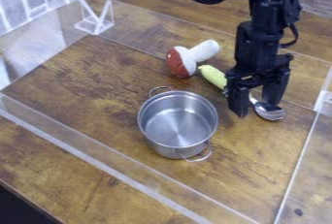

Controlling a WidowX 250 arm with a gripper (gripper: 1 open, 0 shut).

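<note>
My black gripper (pixel 254 90) hangs low over a metal spoon (pixel 270 112) on the right side of the wooden table, its fingers open. Whether they touch the spoon I cannot tell. A slim yellow-green object (pixel 213 76) lies just left of the gripper, partly hidden by it. A steel pot (pixel 178 124) with two wire handles stands to the lower left of the gripper, apart from it. Behind, a mushroom-like toy (pixel 183 59) with a red head and white stem lies on its side.
The table (pixel 78 92) is bare across its left and front parts. A clear stand (pixel 96 15) is at the back left. A clear edge or panel runs along the right side.
</note>
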